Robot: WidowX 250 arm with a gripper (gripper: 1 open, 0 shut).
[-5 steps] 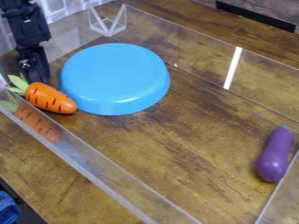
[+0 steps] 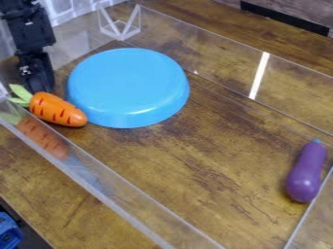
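Note:
The black gripper is at the upper left edge, inside the clear-walled enclosure, above and just left of an orange toy carrot with a green top. Whether its fingers are open or shut is hard to tell. A light blue round plastic dish, seemingly upside down, lies right of the carrot. A purple toy eggplant lies at the right.
Clear plastic walls bound the wooden surface. A blue object sits outside at the lower left. The middle and lower right of the surface are clear.

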